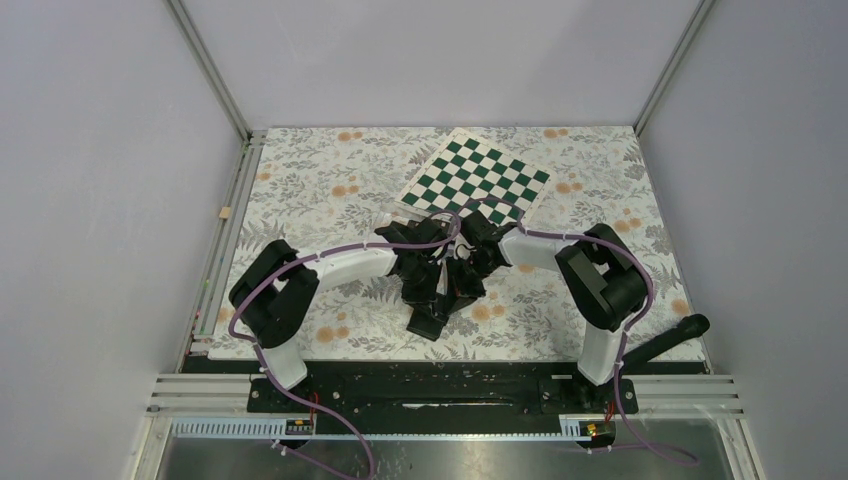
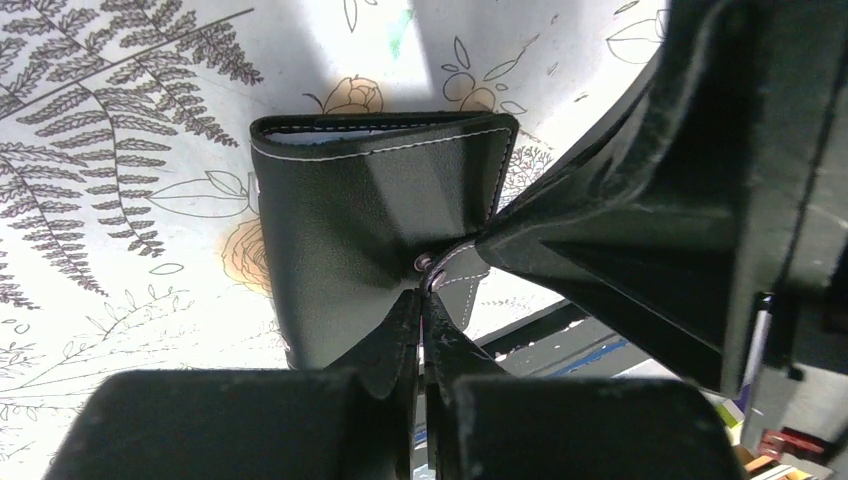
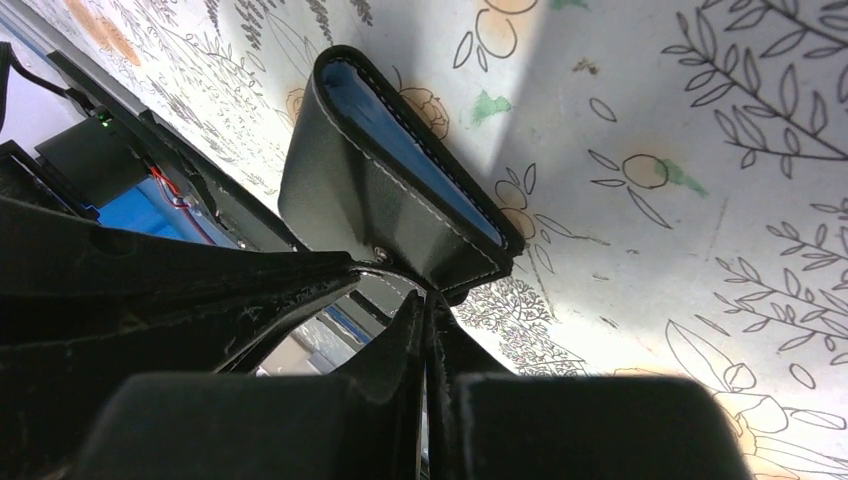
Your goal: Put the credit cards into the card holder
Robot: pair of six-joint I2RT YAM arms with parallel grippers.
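Observation:
The black card holder [image 2: 370, 220] lies folded on the table, its white-stitched opening along one edge. Inside that opening, a blue strip [image 3: 400, 130] shows in the right wrist view; whether it is cards or lining I cannot tell. A thin snap strap [image 2: 455, 257] stands up from the holder's side near a metal stud [image 2: 423, 262]. My left gripper is shut at one part of this strap, which runs in between its tips. Close beside it, my right gripper is shut too, the strap edge [image 3: 390, 270] entering its fingertips. No loose cards show near the holder.
Both arms crowd together over the holder at the front middle. A green-and-white checkered board [image 1: 475, 177] lies behind them, with something partly hidden at its near edge. Open cloth [image 1: 310, 200] spreads at the left. A black cylinder [image 1: 670, 340] sits at the front right corner.

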